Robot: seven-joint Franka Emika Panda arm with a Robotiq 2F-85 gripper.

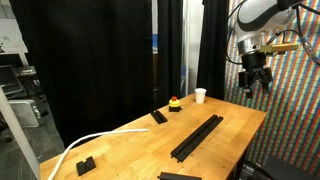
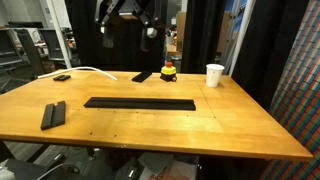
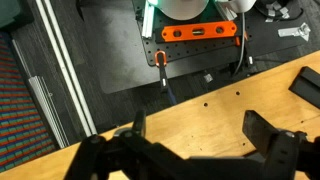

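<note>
My gripper [image 1: 256,91] hangs high at the right end of the wooden table, in exterior view 1. It is open, with nothing between its fingers. The wrist view shows bare table edge and floor below the gripper. On the table lies a long black rail [image 1: 197,138], well away from the gripper. A white cup [image 2: 214,75] stands upright toward the back. Near it, a small yellow and red object [image 2: 168,68] rests on a black base. A flat black piece [image 2: 142,76] lies to its left.
A white cable [image 1: 88,138] curves over the table's left part. More black pieces [image 2: 53,115] lie near the front left. Beyond the table edge, the wrist view shows a metal plate with an orange bracket [image 3: 192,32]. The table's right part [image 2: 245,125] is clear.
</note>
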